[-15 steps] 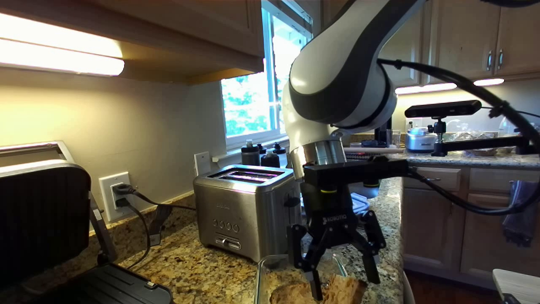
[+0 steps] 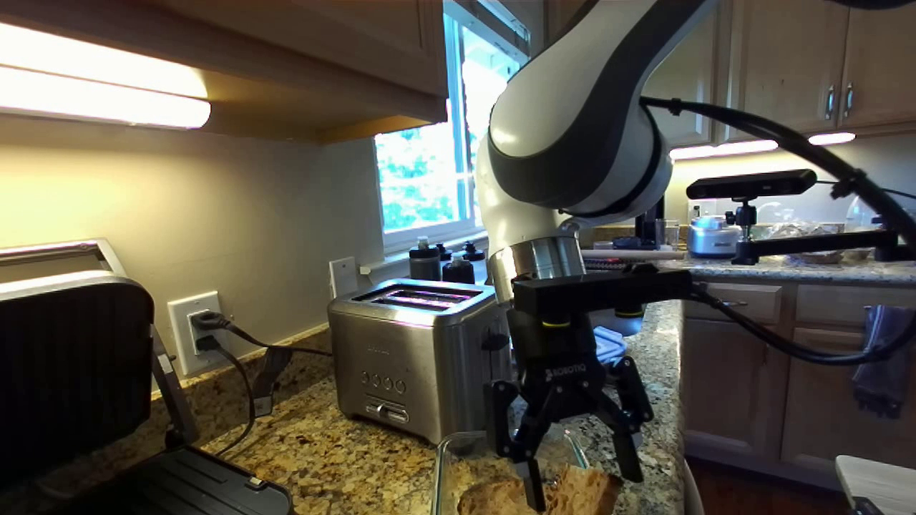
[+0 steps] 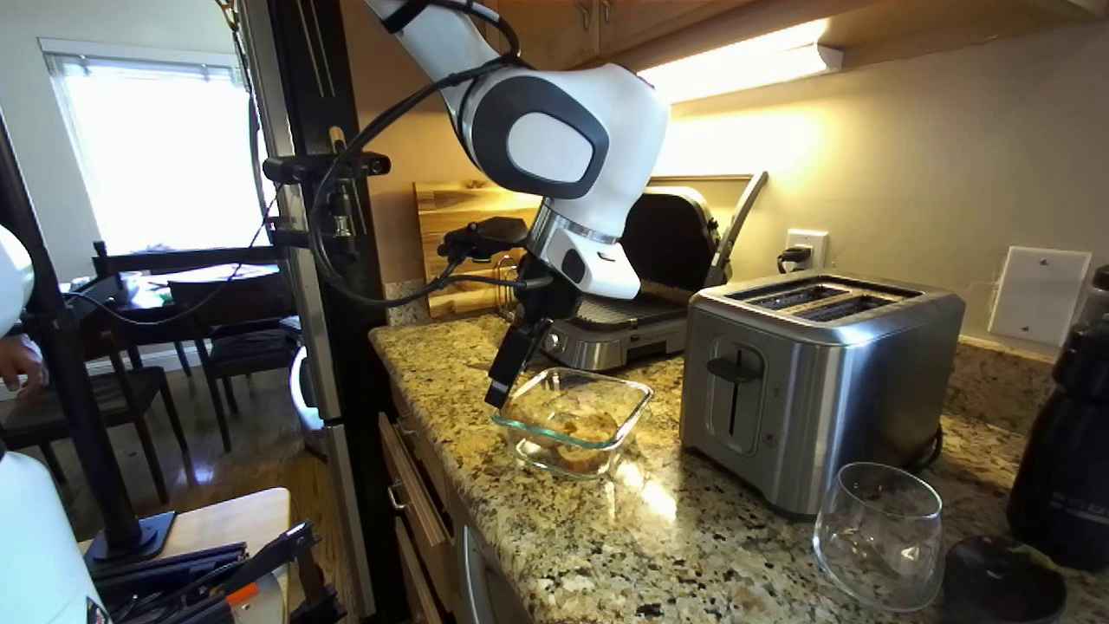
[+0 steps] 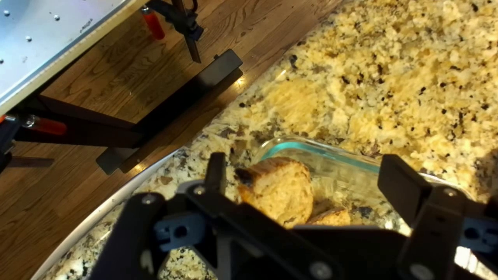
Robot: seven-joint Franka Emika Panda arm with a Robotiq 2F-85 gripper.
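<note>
My gripper (image 2: pixel 584 485) is open and points down over the near side of a clear glass dish (image 3: pixel 621 442), its fingers spread apart. Brown bread pieces (image 4: pixel 280 191) lie in the dish; in exterior view 1 one finger (image 2: pixel 534 485) overlaps them, and the wrist view shows one piece leaning up near the dish's end, between the two fingers. Nothing is clamped. Whether a fingertip touches the bread, I cannot tell. A steel two-slot toaster (image 3: pixel 821 374) stands beside the dish.
An open contact grill (image 3: pixel 624 322) sits behind the dish. A stemless glass (image 3: pixel 878 541) and a dark bottle (image 3: pixel 1071 447) stand past the toaster. The counter edge (image 4: pixel 154 170) runs close to the dish, with floor below. Bare granite (image 4: pixel 397 70) lies on the dish's other side.
In exterior view 1 my gripper has shifted very slightly to the left. It stays open, and the bread and dish look unmoved.
</note>
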